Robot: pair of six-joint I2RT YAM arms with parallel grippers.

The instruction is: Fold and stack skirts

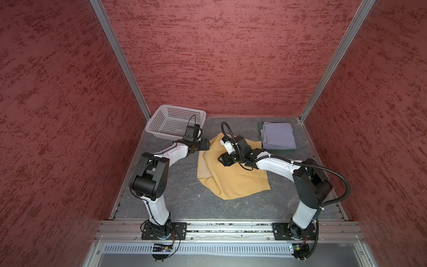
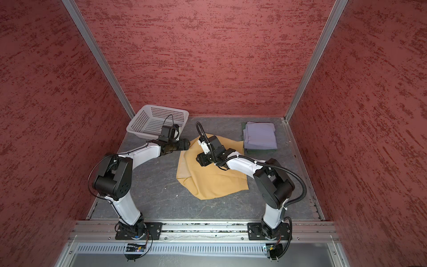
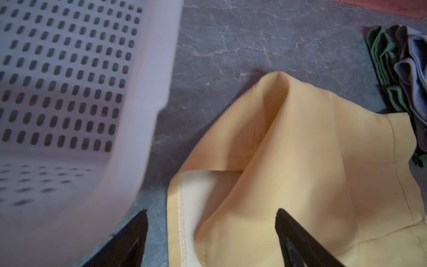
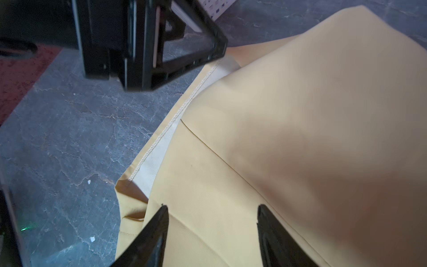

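Observation:
A yellow skirt (image 1: pixel 235 180) lies spread and rumpled on the grey table, its left side folded so the pale inside (image 3: pixel 209 187) shows along that edge. My left gripper (image 1: pixel 205 144) hangs over the skirt's upper left edge beside the basket; in the left wrist view its fingers (image 3: pixel 295 244) stand wide apart with no cloth between them. Above the middle of the skirt is my right gripper (image 1: pixel 224 160), also open, its fingers (image 4: pixel 153 235) apart and empty over the cloth. At the back right rests a folded stack (image 1: pixel 278 135), lavender on top with dark green below.
A white perforated basket (image 1: pixel 155 130) stands at the back left, close by the left gripper; what shows of its inside is empty. The two grippers are near each other. Bare table (image 1: pixel 178 191) lies left and in front of the skirt.

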